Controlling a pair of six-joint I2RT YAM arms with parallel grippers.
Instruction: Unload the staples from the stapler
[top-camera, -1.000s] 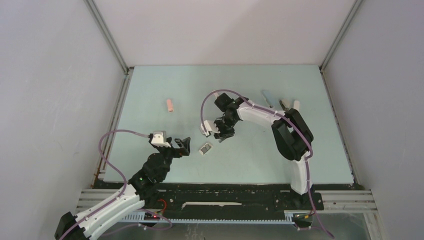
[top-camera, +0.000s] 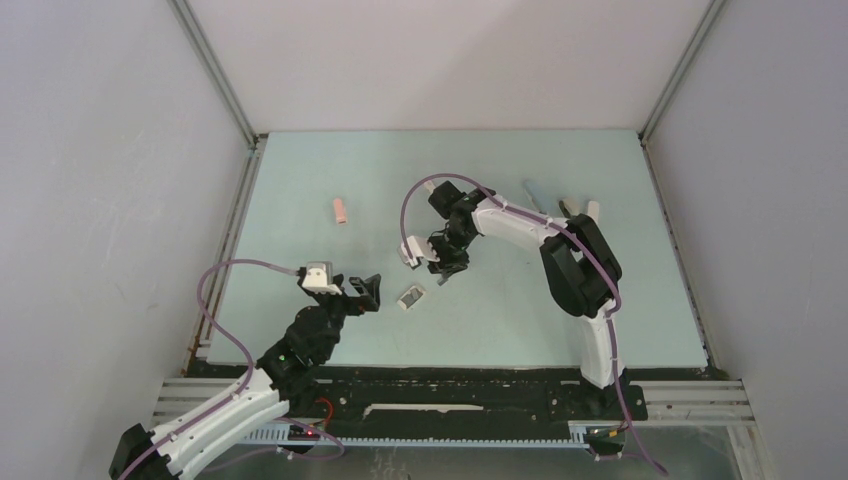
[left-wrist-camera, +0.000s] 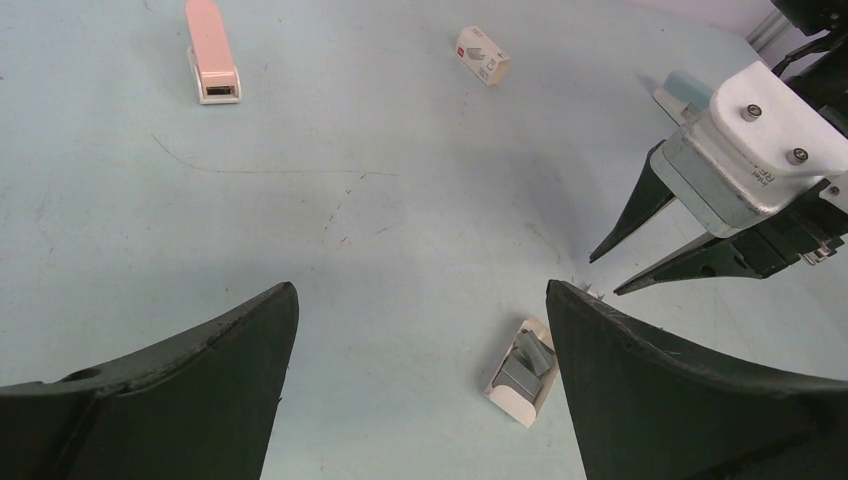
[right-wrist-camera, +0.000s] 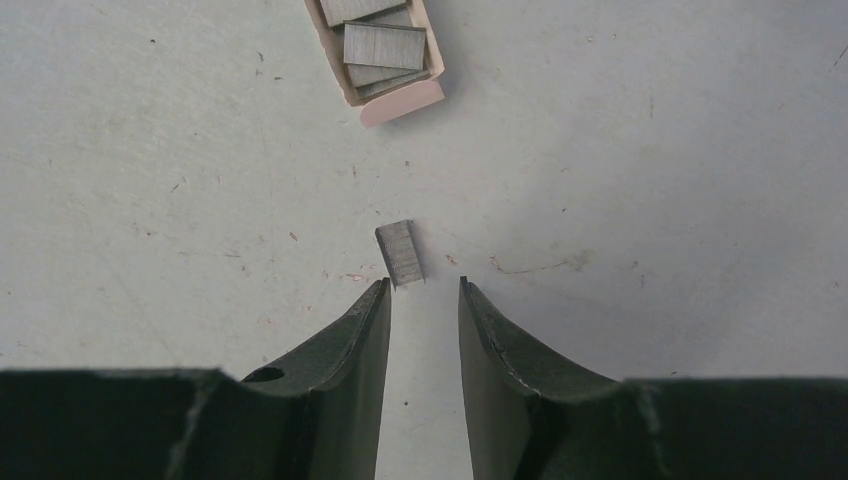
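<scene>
On the table lies a small strip of grey staples (right-wrist-camera: 400, 253), just beyond the fingertips of my right gripper. That gripper is part open, with a gap between its fingers and nothing held. An open box of staples holds several grey strips; it also shows at the top of the right wrist view. My left gripper is wide open and empty, left of the staple box in the top view. At the far left of the table stands a closed pink stapler (left-wrist-camera: 212, 50), apart from both grippers.
A small white box (left-wrist-camera: 483, 55) sits toward the back, near the right arm. At the back right are a blue item (top-camera: 535, 195) and other pale and dark items. The table's front right is clear.
The right arm has shifted slightly toward the back left of the table over the last second. My left arm, the stapler and the staple box have stayed put.
</scene>
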